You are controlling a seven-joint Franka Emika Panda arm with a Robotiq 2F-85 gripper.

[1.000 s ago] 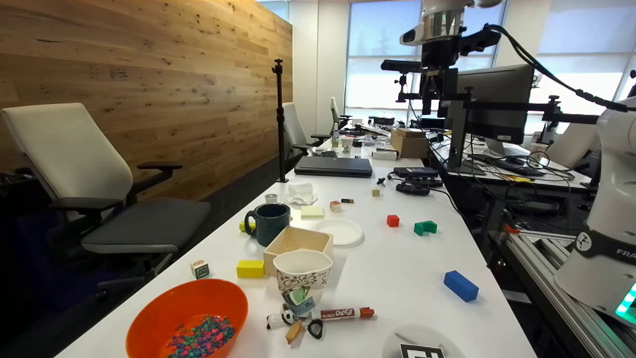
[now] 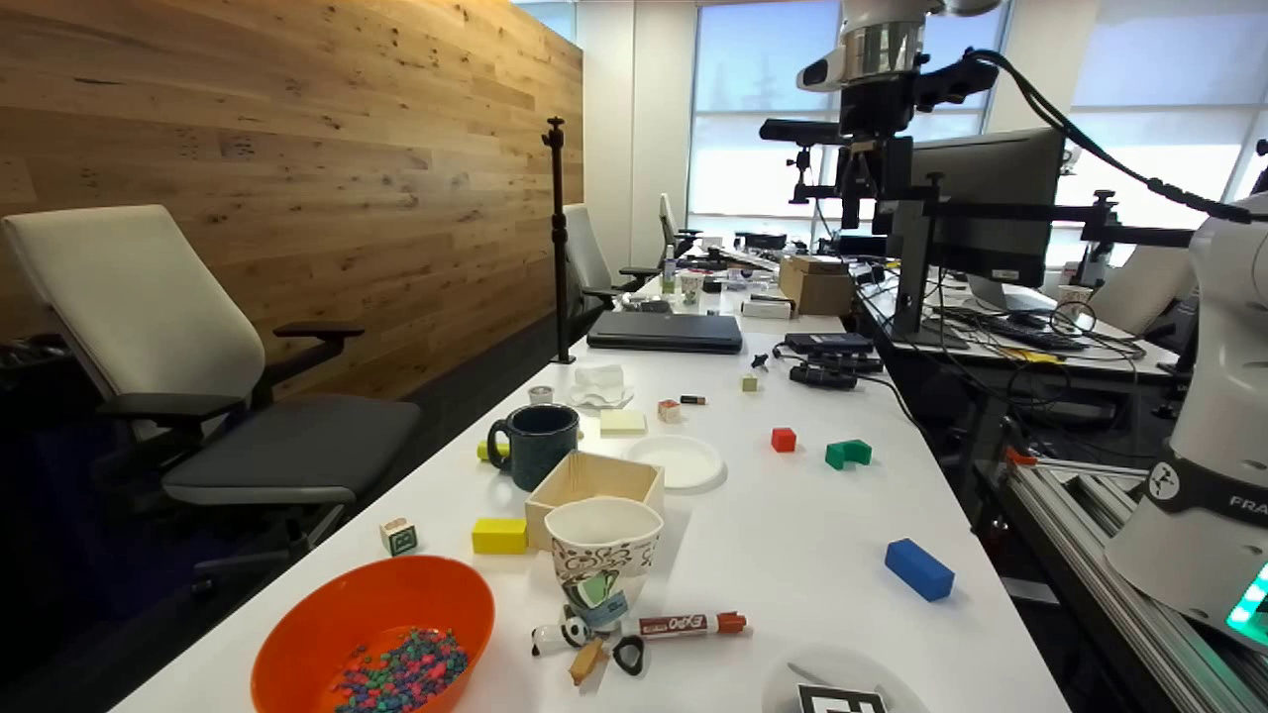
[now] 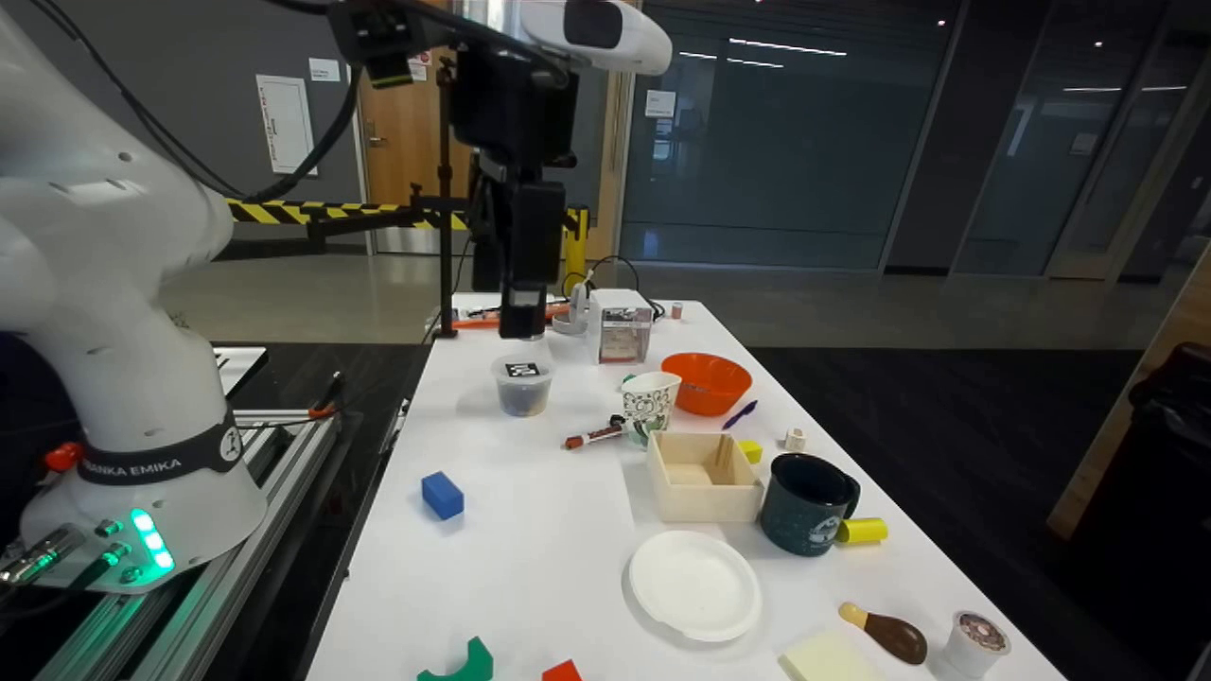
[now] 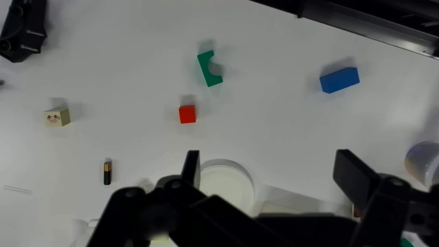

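High above the white table, my gripper is open, its two fingers spread wide with nothing between them. Below it in the wrist view lie a red cube point(image 4: 187, 114), a green arch block point(image 4: 210, 69) and a blue block point(image 4: 340, 80), each apart from the others. A white plate point(image 4: 226, 187) shows partly behind the left finger. In the second exterior view a square wooden box point(image 3: 706, 499) stands beside a dark mug point(image 3: 806, 505). Behind the box are a patterned paper cup point(image 3: 650, 399) and an orange bowl point(image 3: 712, 384).
A marker point(image 2: 691, 625) lies near the cup, with small toys around it. A lidded tub point(image 3: 523, 386) stands farther along. Yellow blocks point(image 2: 499, 536) lie near the box and mug; a closed laptop point(image 2: 666, 332) occupies the far end. Around the red, green and blue blocks the table is clear.
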